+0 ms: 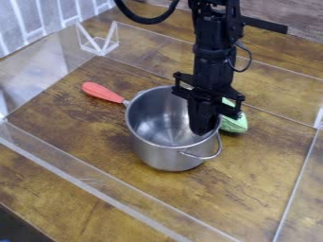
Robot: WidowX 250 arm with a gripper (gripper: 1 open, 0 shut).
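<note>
A steel pot (158,142) with side handles stands on the wooden table. My black gripper (205,112) is at the pot's right rim, its fingers reaching down there; whether they are open or shut is hidden. A pale green object (233,122) lies right of the pot, partly behind the gripper. A red-handled utensil (104,93) lies left of the pot.
A white wire-like piece (98,43) is at the back left, by a clear edge panel. The table's right and front (265,189) are clear.
</note>
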